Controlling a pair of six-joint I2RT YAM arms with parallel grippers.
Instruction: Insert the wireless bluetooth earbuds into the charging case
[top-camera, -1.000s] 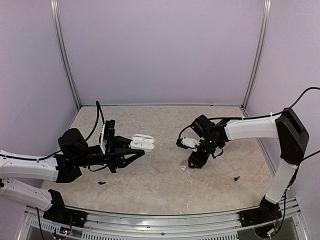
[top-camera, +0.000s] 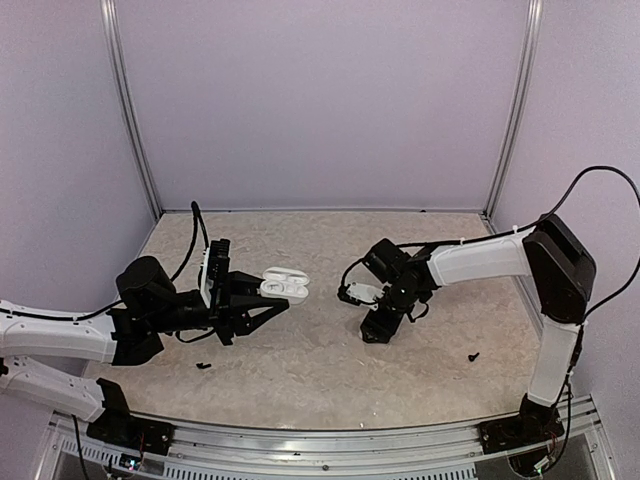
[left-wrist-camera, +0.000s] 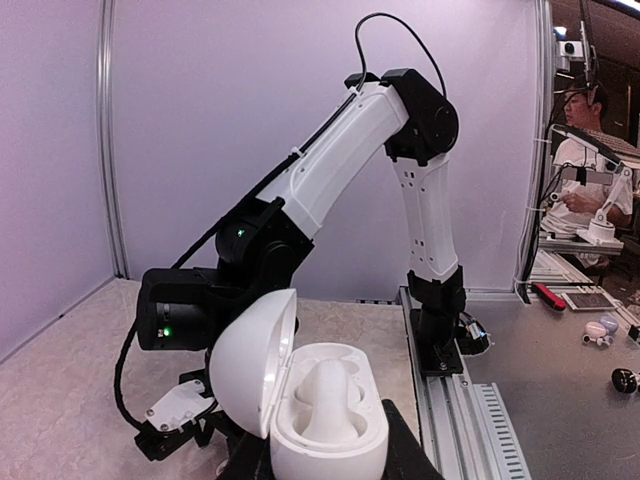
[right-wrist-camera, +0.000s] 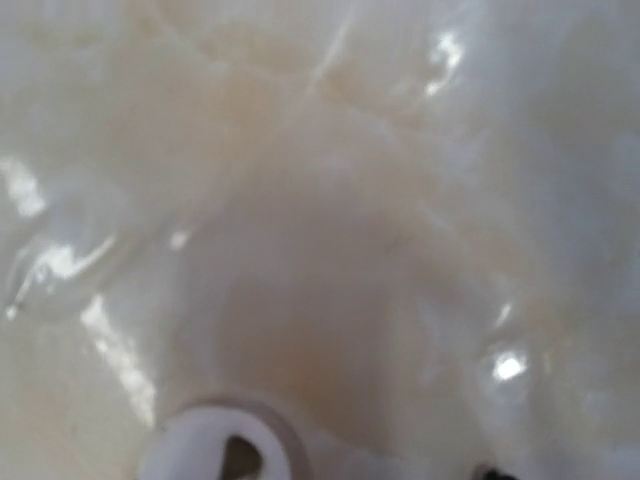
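Observation:
My left gripper (top-camera: 262, 303) is shut on the white charging case (top-camera: 285, 285), holding it above the table. In the left wrist view the case (left-wrist-camera: 330, 410) has its lid (left-wrist-camera: 250, 360) raised, and no earbud can be made out in its hollows. My right gripper (top-camera: 376, 331) points down at the table right of centre, open. At the bottom of the right wrist view lies a white earbud (right-wrist-camera: 190, 447) with a dark oval on it, partly cut off by the frame edge. From above, the right gripper hides that earbud.
Small dark bits lie on the table, one (top-camera: 203, 365) below the left gripper and another (top-camera: 473, 357) right of the right gripper. A tiny pale thing (top-camera: 362, 425) is at the front edge, too small to identify. Between the arms the table (top-camera: 320, 370) is clear.
The right arm has moved left and slightly down, so its gripper now covers the earbud that showed beside it earlier. The left arm and the case have stayed still.

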